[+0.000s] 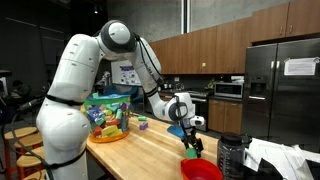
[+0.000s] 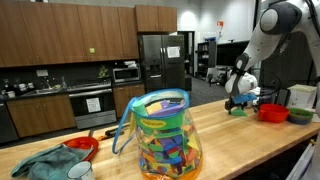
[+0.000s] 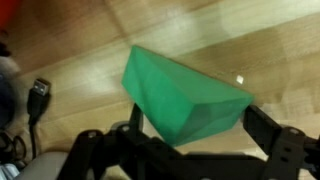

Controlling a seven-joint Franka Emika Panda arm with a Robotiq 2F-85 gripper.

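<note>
A green block (image 3: 185, 98) lies on the wooden table, tilted across the wrist view with its near end between my fingers. My gripper is open, one dark fingertip on each side of the block; whether either touches it I cannot tell. In exterior view 1 the gripper (image 1: 191, 145) is low over the table, right at the green block (image 1: 192, 153), which is partly covered. Exterior view 2 has the block (image 2: 238, 112) small beneath the white arm.
Close by, a red bowl (image 1: 201, 170) stands at the table's near edge, with a black canister (image 1: 231, 155) to its right. A basket of colourful items (image 1: 107, 120) occupies the left side. A small green block and a purple one lie on the table (image 1: 140, 148) between basket and gripper. A cable (image 3: 37, 103) shows at the wrist view's left.
</note>
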